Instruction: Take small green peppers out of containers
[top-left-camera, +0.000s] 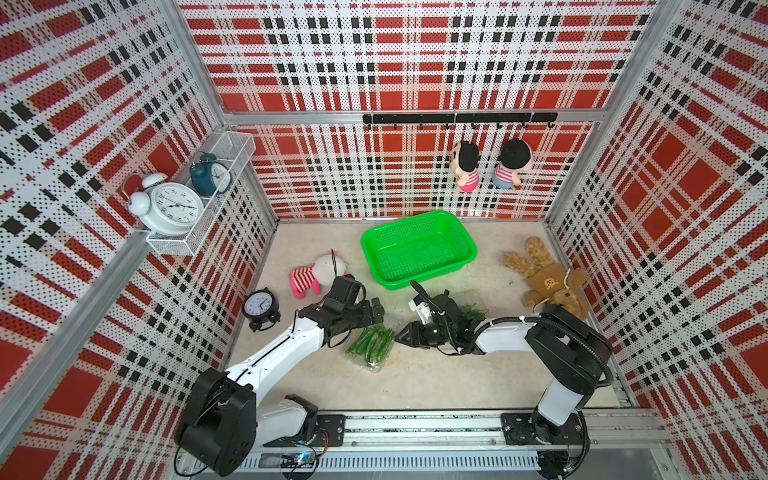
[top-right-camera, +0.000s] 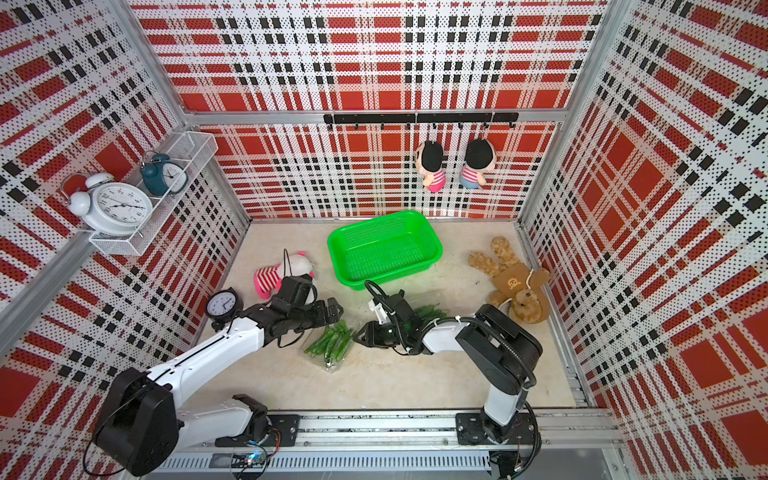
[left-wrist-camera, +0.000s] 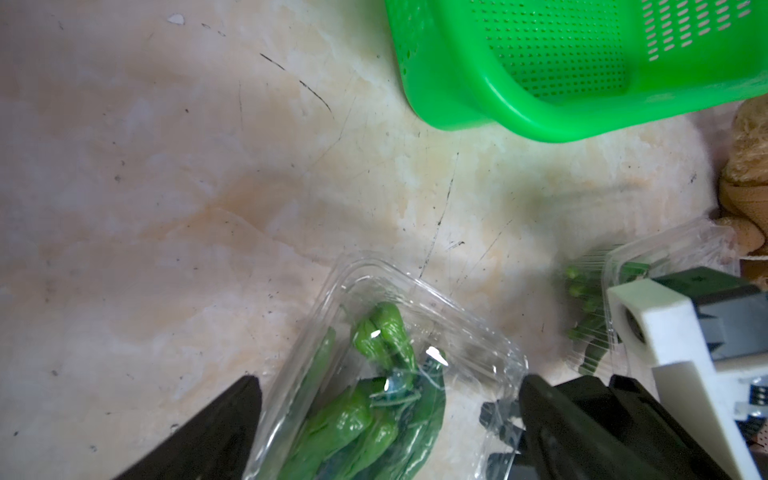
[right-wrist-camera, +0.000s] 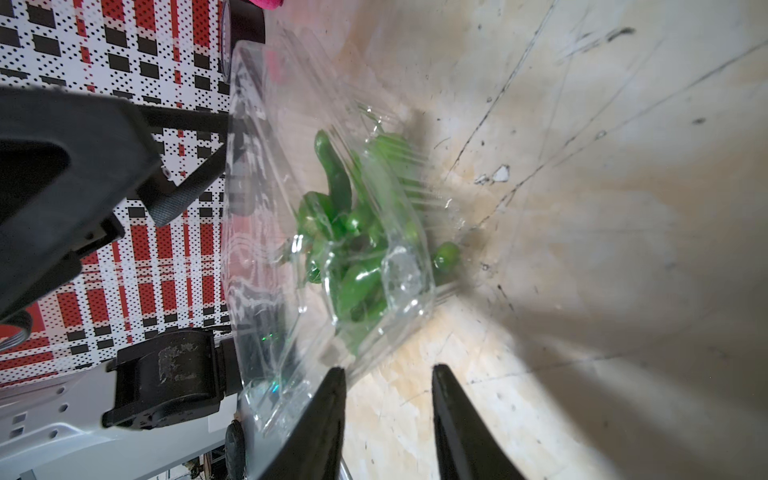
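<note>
A clear plastic container of green peppers stands in front of both grippers; in the right wrist view it holds several peppers (right-wrist-camera: 360, 288). A second clear container (left-wrist-camera: 688, 240) with green vegetables is partly hidden by my right arm. My left gripper (top-left-camera: 372, 310) is above the pepper container, open, with its fingertips blurred at the bottom of its wrist view. My right gripper is at the container's right side, its fingertips apart with nothing visible between them.
An empty green basket (top-left-camera: 418, 217) stands at the back center. A striped plush toy (top-left-camera: 308, 278) and a black clock (top-left-camera: 258, 304) lie left, a brown bear (top-left-camera: 560, 284) right. The front of the table is clear.
</note>
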